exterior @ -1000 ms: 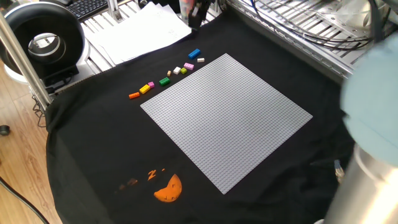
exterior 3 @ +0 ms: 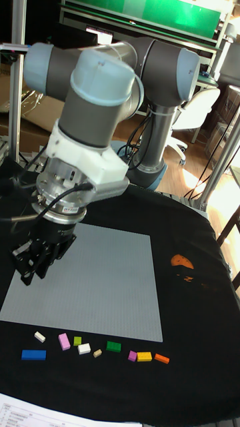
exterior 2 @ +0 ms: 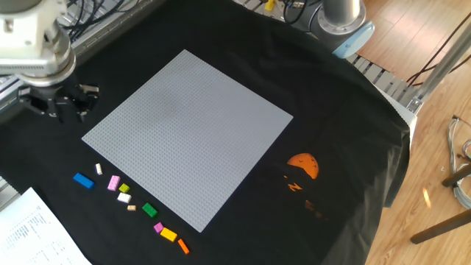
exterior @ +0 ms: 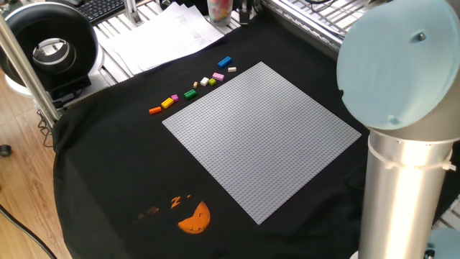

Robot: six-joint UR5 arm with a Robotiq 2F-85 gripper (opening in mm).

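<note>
A grey studded baseplate lies flat and bare on the black cloth. Along one of its edges runs a loose row of small bricks: blue, small white, pink, lime, white, tan, green, small magenta, yellow and orange. All rest on the cloth, off the plate. My black gripper hangs above the blue-brick side of the workspace, clear of the bricks. Its fingers appear spread, with nothing visible between them.
Paper sheets lie beyond the brick row. A cup stands at the table's back edge. An orange print marks the cloth, which is otherwise clear around it. The arm's base sits at the table edge.
In exterior view 1 the arm's pale blue joint and silver link have shifted left, further into the picture. The bricks and baseplate stay where they were.
</note>
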